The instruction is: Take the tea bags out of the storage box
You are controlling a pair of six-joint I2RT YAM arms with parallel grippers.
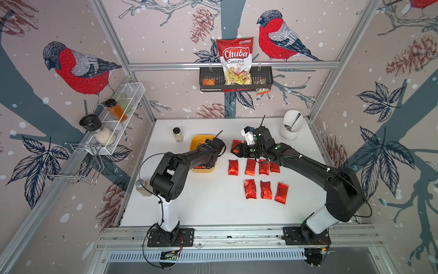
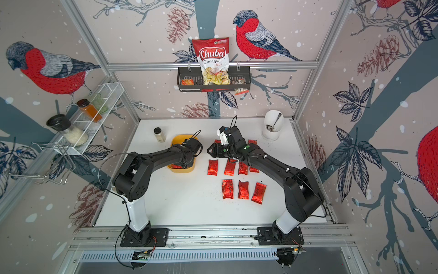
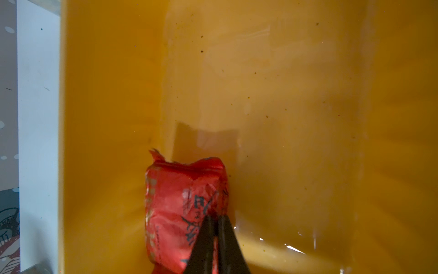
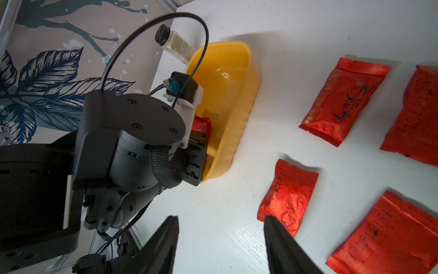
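A red tea bag (image 3: 178, 205) lies in the yellow storage box (image 3: 109, 114), at its lower left in the left wrist view. My left gripper is down in the box, fingertips close together over the bag; whether they grip it cannot be told. My right gripper stands open above the table, right of the box, with nothing between its fingers. Several red tea bags lie on the white table to the right of the box.
A spice jar (image 1: 178, 136) stands left of the box, near its back corner, another jar (image 1: 142, 188) at the front left. A white holder (image 1: 288, 127) with utensils is at the back right. A wire shelf and hanging rack line the walls. The front table is fairly clear.
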